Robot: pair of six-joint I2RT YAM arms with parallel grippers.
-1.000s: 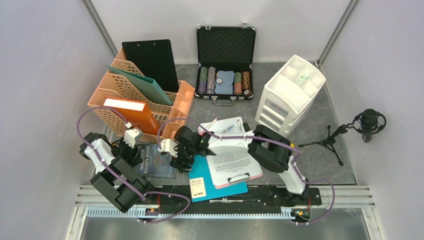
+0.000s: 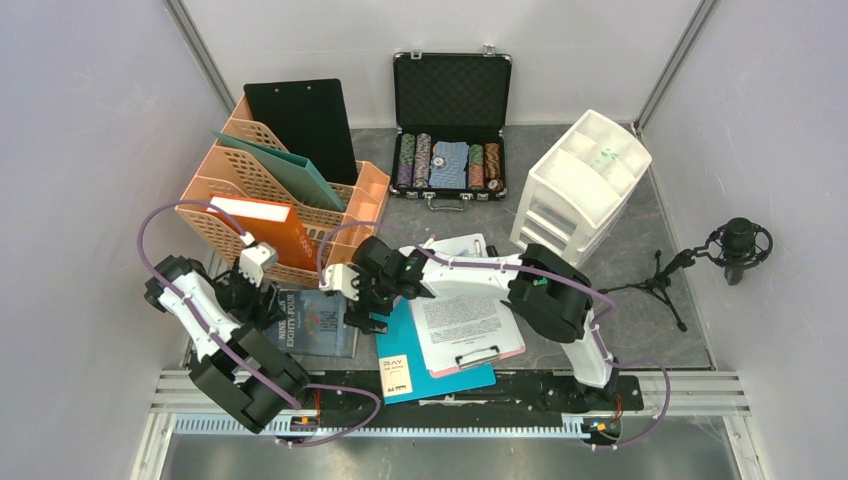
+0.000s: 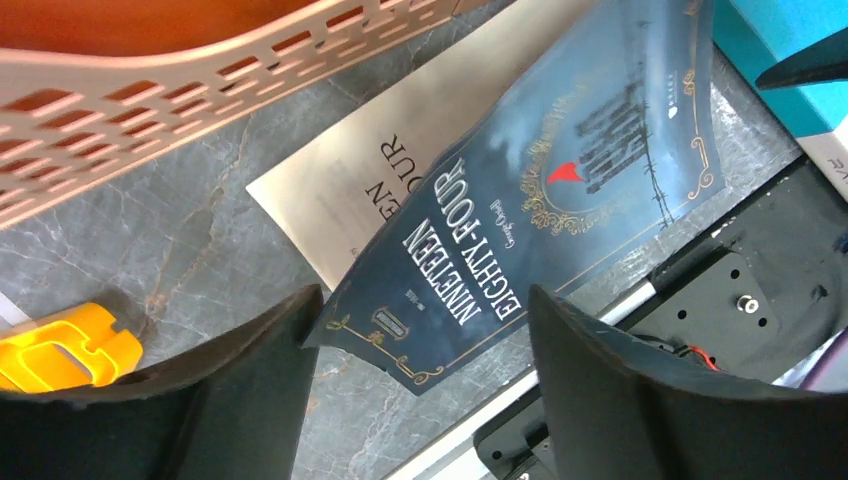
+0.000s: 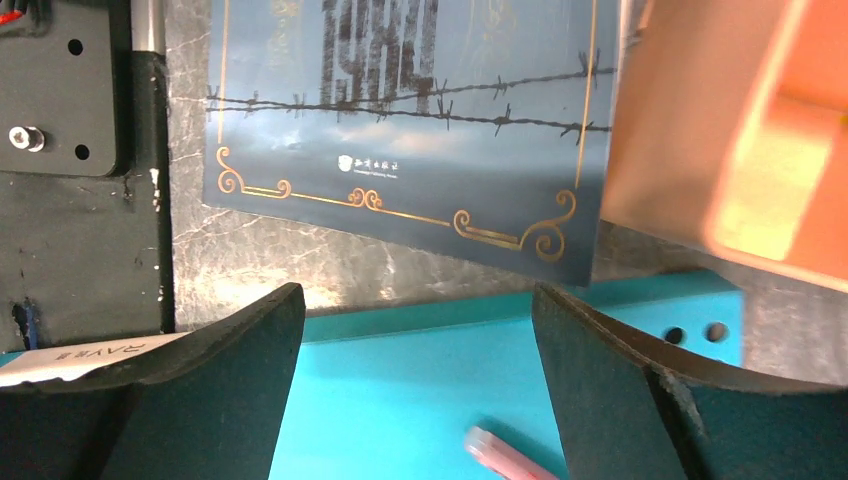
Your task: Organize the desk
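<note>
The dark blue book Nineteen Eighty-Four (image 2: 325,325) lies on the desk by the organizer's front corner. In the left wrist view its cover (image 3: 560,190) is bent up, baring a cream printed page (image 3: 340,190). My left gripper is over the title end, fingers apart; the cover's near corner reaches toward one finger, and contact is unclear. My right gripper stands open beyond the book's other end, above a turquoise folder (image 4: 430,400), with nothing gripped.
The orange organizer (image 2: 372,190) holds an orange book (image 2: 290,238), a teal folder (image 2: 300,175) and a black clipboard (image 2: 305,120). A clipboard with paper (image 2: 465,330) lies right of the book. Farther off stand the chip case (image 2: 452,90) and white drawers (image 2: 590,170).
My left arm has swung slightly, its gripper turning toward the right. My right gripper has shifted a little to the right and its fingers have spread. The book has hardly moved.
</note>
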